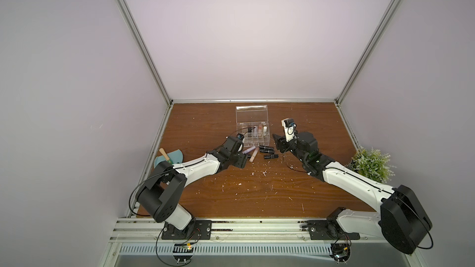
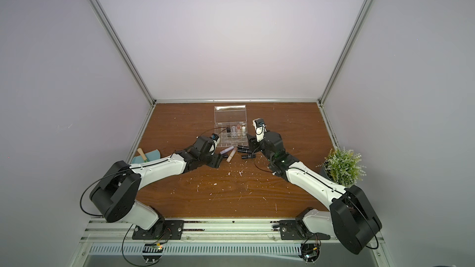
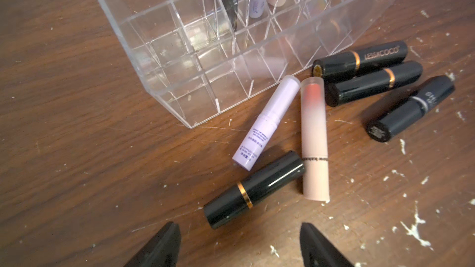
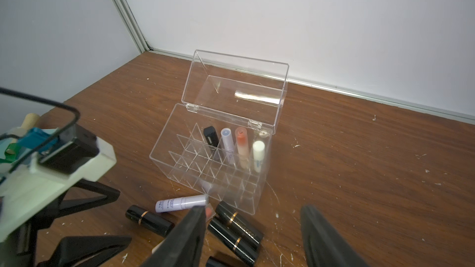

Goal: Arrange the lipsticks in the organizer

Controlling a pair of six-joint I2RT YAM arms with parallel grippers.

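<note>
The clear organizer point(image 4: 207, 180), lid raised, holds several upright lipsticks in its back row: a black one point(image 4: 210, 136), a lilac one point(image 4: 227, 139), a pink one point(image 4: 242, 141) and a white-capped one point(image 4: 258, 150). In front of it, a lilac lipstick point(image 3: 267, 122), a pink tube point(image 3: 314, 138) and a gold-banded black lipstick point(image 3: 254, 189) lie loose. To their right lie more black lipsticks point(image 3: 376, 83). My left gripper is open and empty, just short of the gold-banded black lipstick. My right gripper has its fingers apart with nothing between them, right of the organizer.
A teal dustpan point(image 1: 175, 156) with a wooden-handled brush point(image 1: 164, 154) lies at the left edge. A potted plant point(image 1: 371, 165) stands at the right edge. White scraps dot the table front. Table right of the organizer is clear.
</note>
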